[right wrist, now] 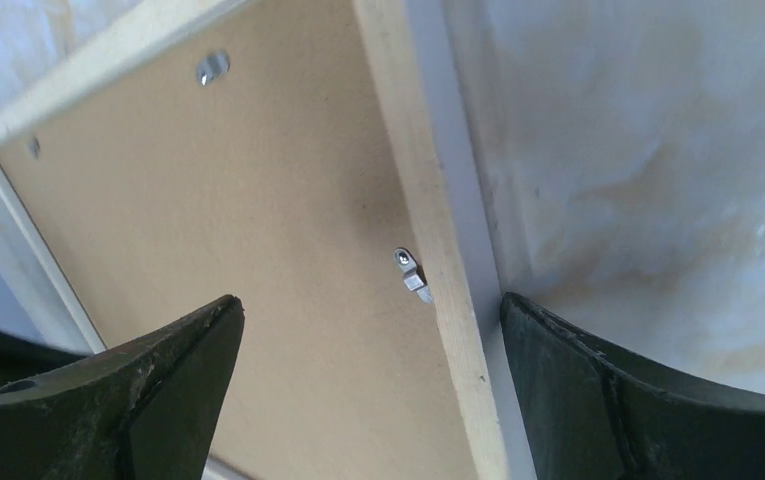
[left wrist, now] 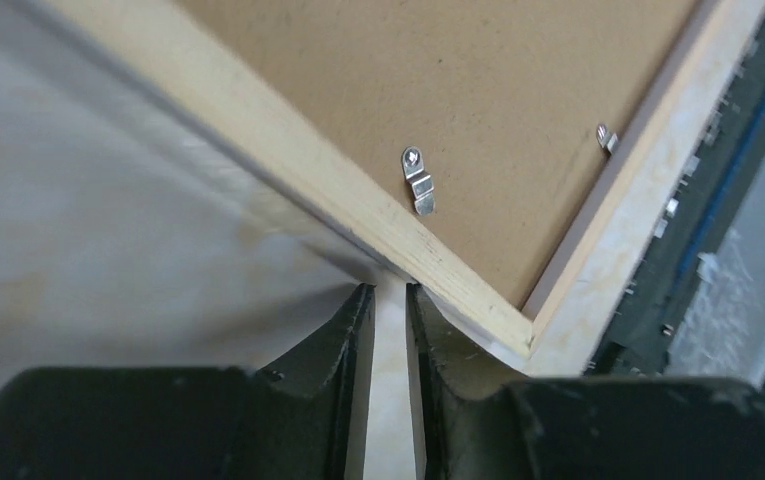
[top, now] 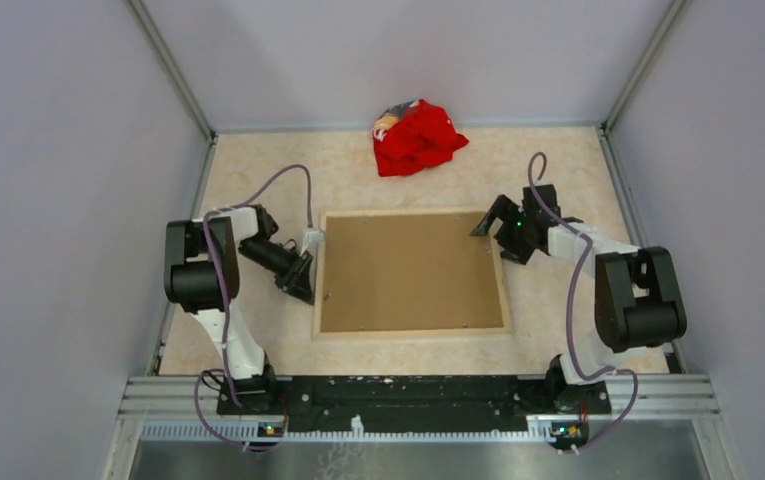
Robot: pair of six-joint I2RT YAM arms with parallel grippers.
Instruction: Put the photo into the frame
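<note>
The wooden frame (top: 413, 333) lies almost square to the table with its brown backing (top: 413, 270) upward; small metal clips (left wrist: 418, 180) show along its inner edges. At its left side is my left gripper, its fingers a narrow gap apart with nothing between them, beside the frame's outer wall. My right gripper stands wide open at the frame's right side. One right finger (right wrist: 173, 380) is over the backing, the other against or close to the outer wall. I see no separate photo in any view.
A crumpled red cloth (top: 418, 140) with a printed patch lies behind the frame, near the back edge of the table (top: 288, 180). Bare tabletop surrounds the frame, with a little room in front before the dark front strip (top: 408, 400).
</note>
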